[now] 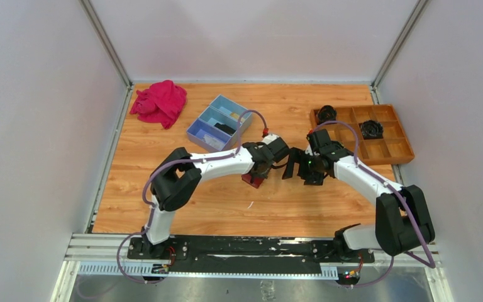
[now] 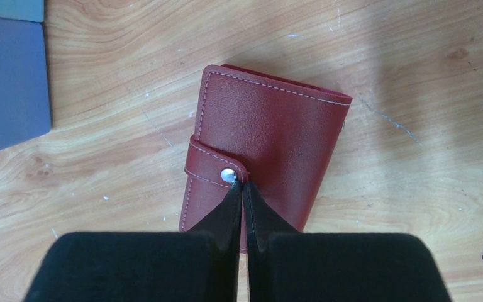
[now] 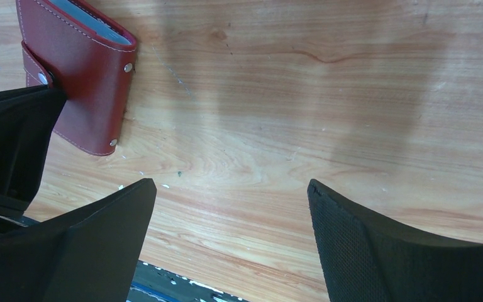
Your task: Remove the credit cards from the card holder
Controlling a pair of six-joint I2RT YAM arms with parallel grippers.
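A dark red card holder point(image 2: 270, 126) lies on the wooden table, its strap point(image 2: 210, 165) lying across the cover with a silver snap at the end. My left gripper is shut at the strap's tip beside the snap; nothing shows between its fingers. From the right wrist view the same card holder point(image 3: 91, 88) appears at the upper left, with clear sleeves along its open edge. My right gripper stands open over bare table, to the right of the holder. In the top view the left arm hides most of the holder point(image 1: 253, 180).
A blue divided box point(image 1: 195, 133) stands behind the left arm, holding a few small items. At the back right is a wooden tray point(image 1: 387, 151) with black coils. A pink cloth point(image 1: 160, 104) lies at the back left. The front of the table is mostly clear.
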